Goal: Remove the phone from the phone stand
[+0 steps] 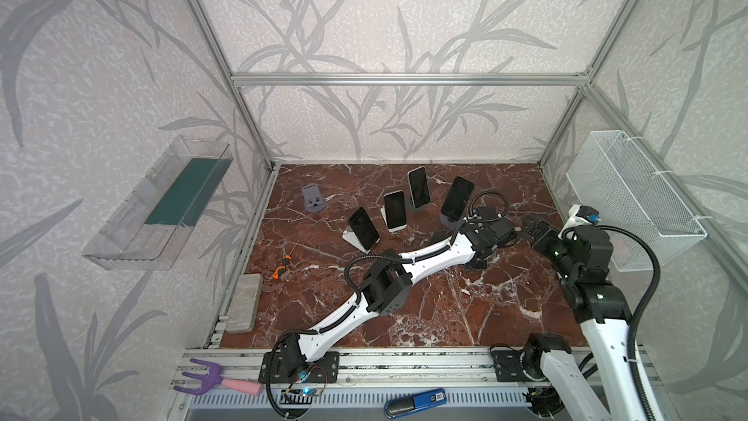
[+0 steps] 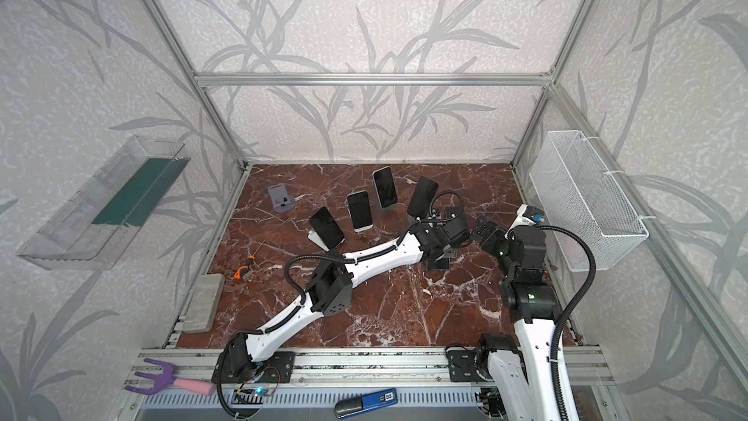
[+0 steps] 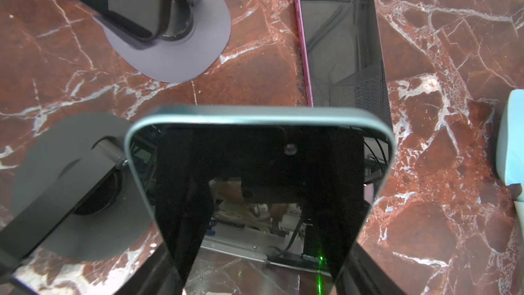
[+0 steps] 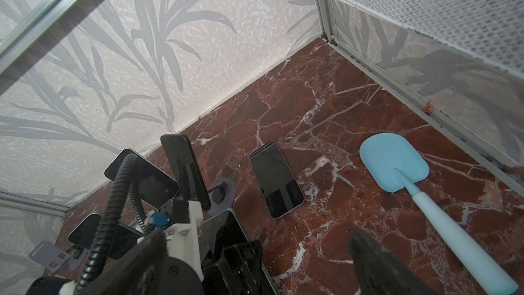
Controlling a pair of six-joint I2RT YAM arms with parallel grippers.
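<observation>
A phone with a pale blue edge [image 3: 262,112] fills the middle of the left wrist view, its dark screen facing that camera. My left gripper is shut on its sides. Left of it, a dark grey phone stand [image 3: 60,229] with a round base rests on the table; the phone looks apart from the stand's upright, though it covers part of the base. The held phone [image 4: 222,229] shows tilted in the right wrist view. My right gripper stands open, nothing between its fingers, over the table's right side in the top left view [image 1: 536,235].
A pink-edged phone [image 4: 276,180] lies flat on the marble. A light blue shovel [image 4: 395,164] lies further right. Several phones on stands line the back. An empty lilac stand [image 1: 313,198] is at back left. The front table is largely clear.
</observation>
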